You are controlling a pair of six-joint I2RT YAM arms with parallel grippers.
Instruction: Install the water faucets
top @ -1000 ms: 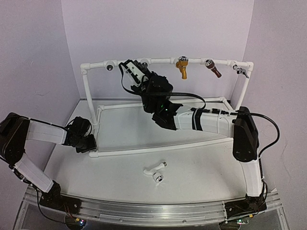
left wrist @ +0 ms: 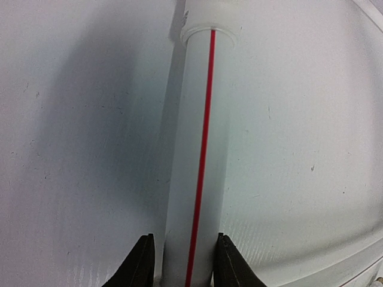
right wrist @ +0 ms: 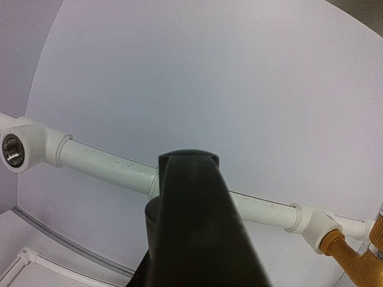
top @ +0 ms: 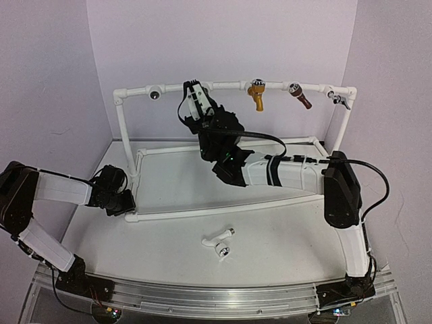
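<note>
My right gripper (top: 194, 84) is raised at the upper pipe (top: 174, 88), in front of its middle stretch. A long dark faucet-like piece (right wrist: 194, 221) fills the centre of the right wrist view, held in that gripper; it hides most of the fingers and the fitting behind. On the bench lies a white faucet (top: 217, 243). Orange (top: 257, 94), brown (top: 300, 95) and chrome (top: 339, 99) faucets sit on the upper pipe's right half. At the frame's front left, my left gripper has its fingers closed around a white pipe (left wrist: 200, 155) with a red stripe.
An empty threaded tee (right wrist: 13, 150) faces outward on the pipe's left part. The white bottom frame (top: 223, 210) borders the bench, with bare surface (top: 290, 243) to the right of the loose faucet. Walls close in both sides.
The right gripper's tip has swung rightward along the upper pipe and turned more upright; its forearm has shifted slightly left. The left arm and the faucets remain still.
</note>
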